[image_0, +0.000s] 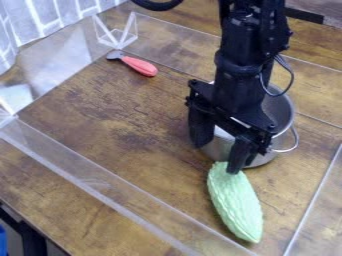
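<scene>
The black gripper (217, 145) is over the front of a steel pot (278, 125), covering much of it. Its lower fingertip reaches down to the upper tip of a pale green corn-shaped vegetable (234, 203), which lies on the wooden table at the lower right. Whether the fingers touch it, or how far apart they stand, is unclear.
A red-handled tool (139, 65) lies at the back left. Clear plastic walls (120, 200) edge the wooden work area (107, 120). The middle left of the table is free.
</scene>
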